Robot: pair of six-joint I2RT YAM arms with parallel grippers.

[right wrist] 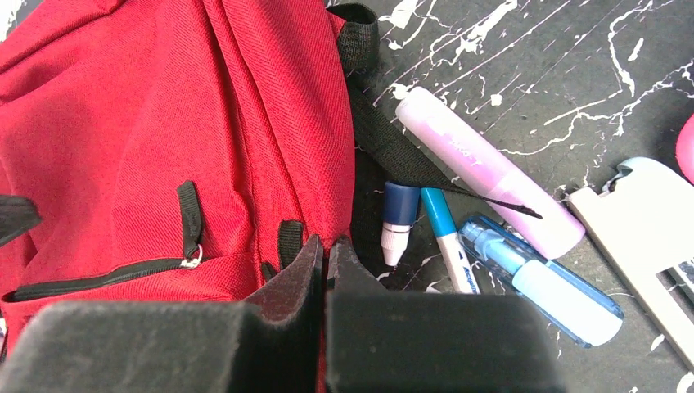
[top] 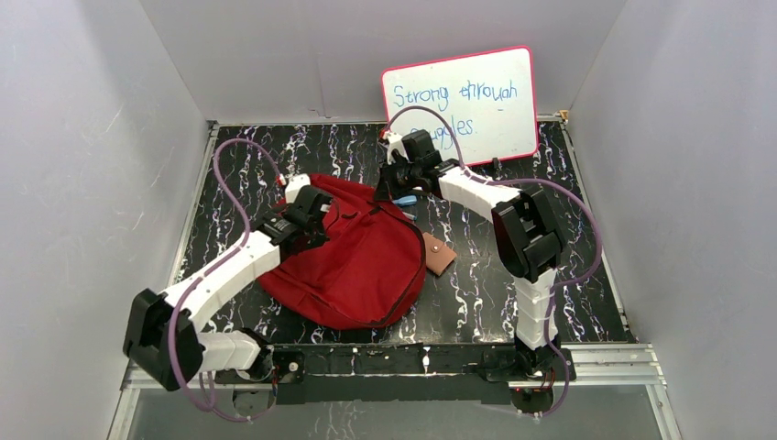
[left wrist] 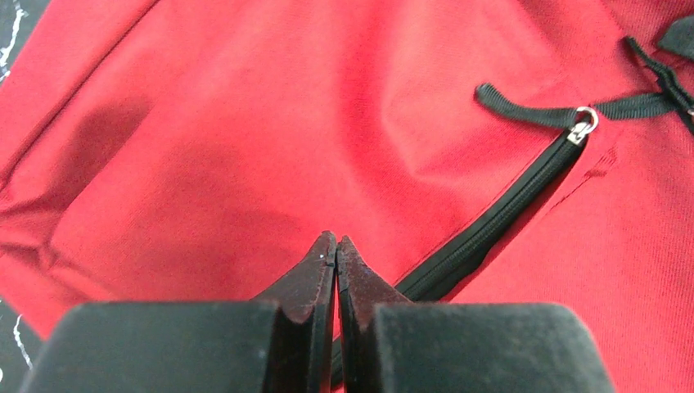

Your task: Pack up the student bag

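Observation:
The red bag (top: 366, 266) lies across the middle left of the table. A black zipper (left wrist: 491, 225) runs over its front, and the zipper pull (left wrist: 583, 127) with its dark tab sits at the upper right in the left wrist view. My left gripper is shut, its tips over red cloth beside the zipper, nothing visible between them. At the bag's far right edge my right gripper is shut on the red fabric fold. In the right wrist view the same pull (right wrist: 191, 260) lies left of the tips.
Right of the bag lie a pink tube (right wrist: 491, 172), a small blue-capped bottle (right wrist: 398, 221), a marker (right wrist: 448, 237), a clear blue bottle (right wrist: 540, 278) and a brown wallet (top: 439, 254). A whiteboard (top: 458, 105) leans at the back. The table's right side is clear.

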